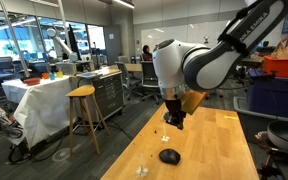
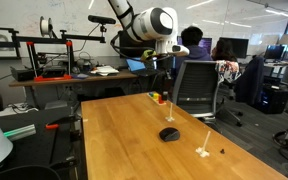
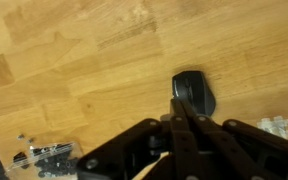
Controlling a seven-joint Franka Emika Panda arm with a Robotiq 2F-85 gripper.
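Observation:
A black computer mouse (image 1: 170,156) lies on the wooden table (image 1: 209,150). In the wrist view the same mouse (image 3: 192,92) lies just beyond my fingertips, its near part overlapped by them. My gripper (image 1: 174,122) hangs above the table, farther back than the mouse and apart from it. Its fingers look shut, with nothing visible between the fingers. Exterior view 2 also has the mouse (image 2: 169,134) in the middle of the table.
Small white upright items stand along the table's edge, one (image 2: 203,146) near the mouse. A clear packet with dark bits (image 3: 46,160) lies at the wrist view's lower left. A wooden stool (image 1: 83,105) stands off the table. Bare wood surrounds the mouse.

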